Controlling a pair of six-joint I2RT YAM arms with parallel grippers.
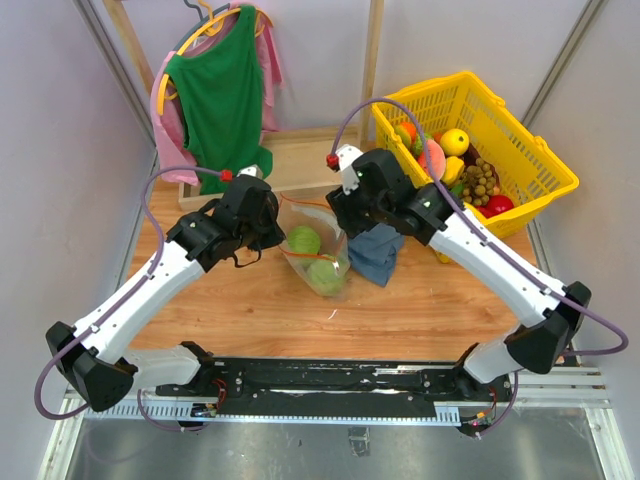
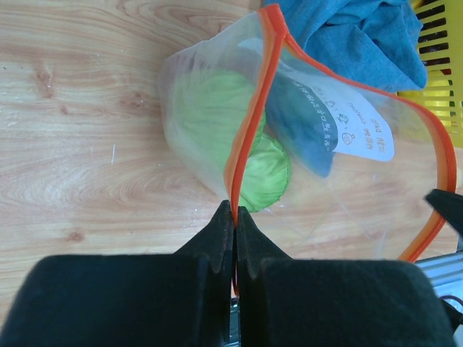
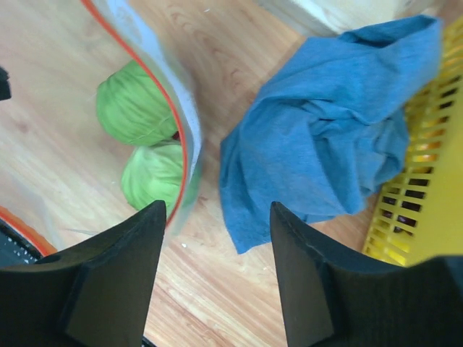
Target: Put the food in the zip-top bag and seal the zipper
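A clear zip top bag [image 1: 299, 270] with orange zipper edges stands with its mouth gaping. Inside are two round green cabbage-like foods [image 1: 304, 240], both pale through the film; the left wrist view shows one green piece [image 2: 265, 173] directly through the wall. My left gripper is shut on the bag's orange edge, which runs in between its fingertips. My right gripper stands open beside the other edge. That orange strip [image 3: 181, 137] comes down close to its left finger [image 3: 153, 230], and whether they touch is unclear. Nothing lies between its fingers.
A blue cloth [image 3: 304, 144] lies on the wooden table right of the bag. The yellow basket [image 1: 535, 170] of fruit stands at the back right. Clothes on hangers [image 1: 222, 95] hang at the back left. Open tabletop [image 1: 420, 310] lies in front.
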